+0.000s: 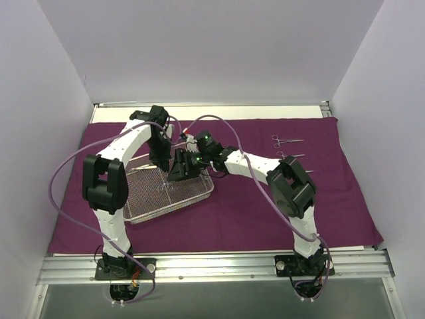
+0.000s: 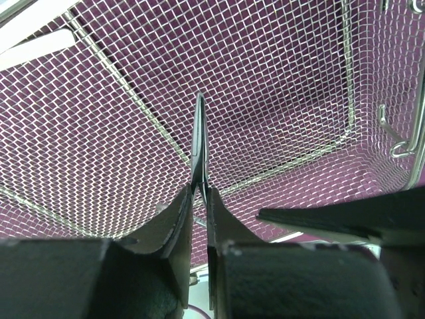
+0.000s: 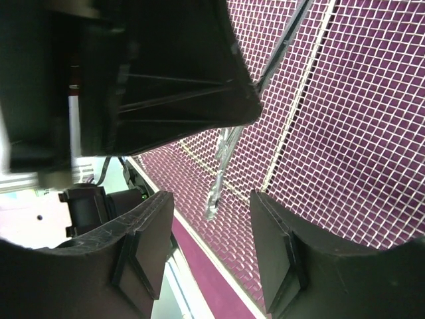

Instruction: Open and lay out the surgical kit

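Note:
A slim silver scissor-like instrument (image 2: 200,136) is pinched in my left gripper, over the mesh tray. In the top view its ringed end (image 1: 165,187) hangs toward the tray's front. From the right, my right gripper is close; its two fingers stand apart. Between them, in the right wrist view, runs the blurred lower part of the instrument (image 3: 222,174), with no clear contact on either finger. The silver mesh tray (image 1: 174,210) lies on the left of the purple cloth. My left gripper partly hides the instrument's middle.
Flat white-handled tools (image 2: 40,50) and another metal instrument (image 2: 402,147) lie in the tray. Several scissor-like instruments (image 1: 289,141) rest in a column at the cloth's right. The purple cloth (image 1: 265,216) is bare at front centre. Both arms are close together.

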